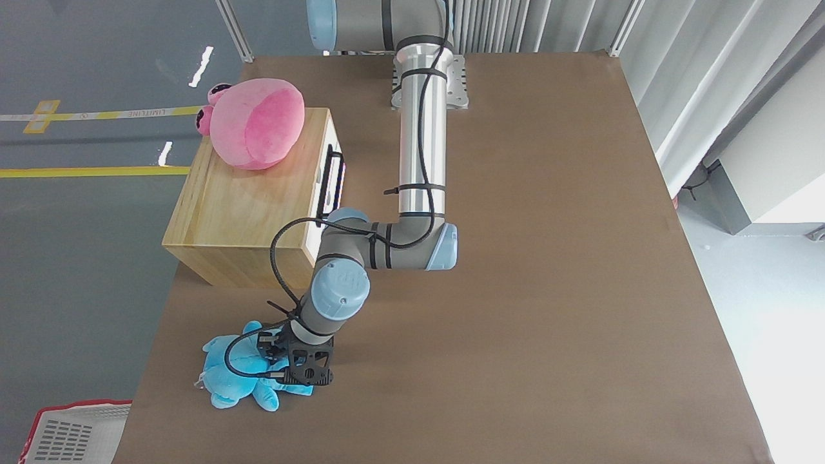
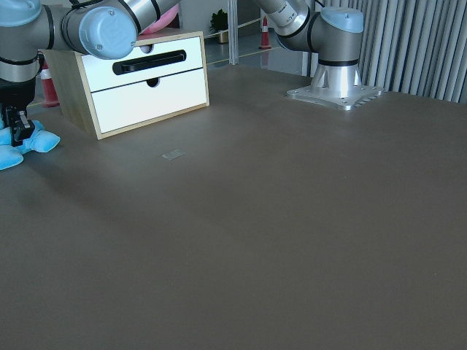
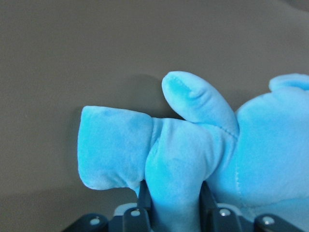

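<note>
A blue plush toy point(image 1: 232, 371) lies on the brown table near its left edge, below the wooden cabinet, with my gripper point(image 1: 298, 371) down over it. In the wrist view the toy point(image 3: 270, 145) fills the lower right, and one of its limbs sits between the black fingers of my gripper; whether they are closed tight on it is unclear. In the left view the toy point(image 2: 40, 144) is at the far left, partly cropped, beneath the gripper.
A wooden cabinet point(image 1: 224, 209) with white drawers stands behind the toy, carrying a pink plush point(image 1: 257, 124). A white basket point(image 1: 73, 433) is off the table at lower left. The table's middle and right point(image 1: 580, 270) are clear.
</note>
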